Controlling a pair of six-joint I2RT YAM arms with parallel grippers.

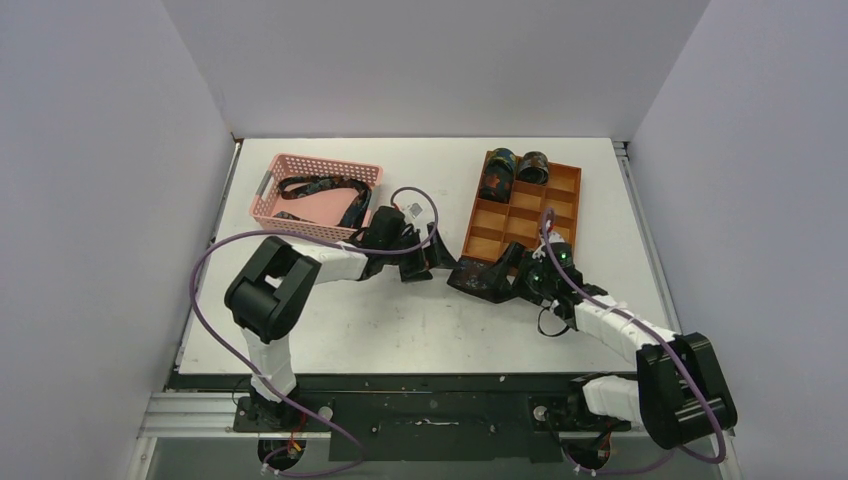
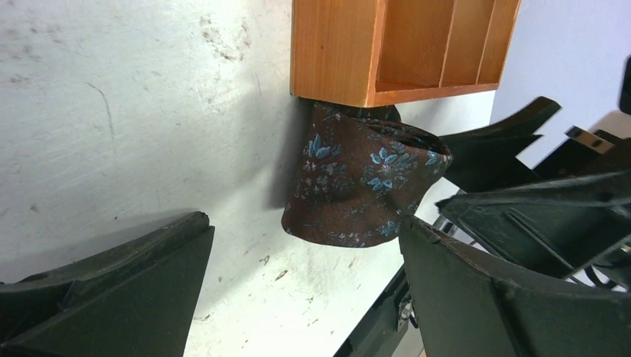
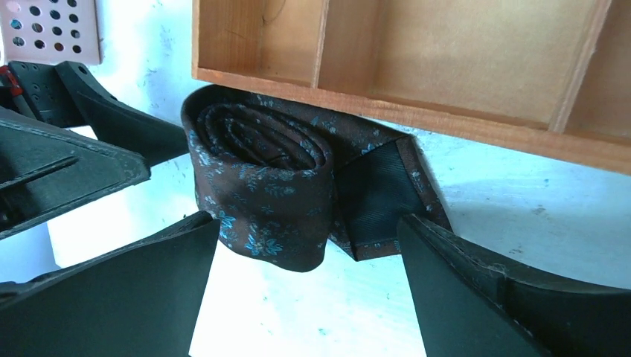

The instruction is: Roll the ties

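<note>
A dark brown tie with blue flowers lies on the table against the near edge of the wooden box. In the right wrist view the tie is a loose roll, and its wide end lies flat to the right, folded over with black lining showing. My left gripper stands open at the roll's left, its fingers apart with nothing between them; the tie shows beyond them. My right gripper hangs open over the tie's right part. Whether its fingers touch the cloth, I cannot tell.
The compartmented wooden box holds rolled ties in its far compartments. A pink basket at the far left has a loose patterned tie in it. Bare table lies in front.
</note>
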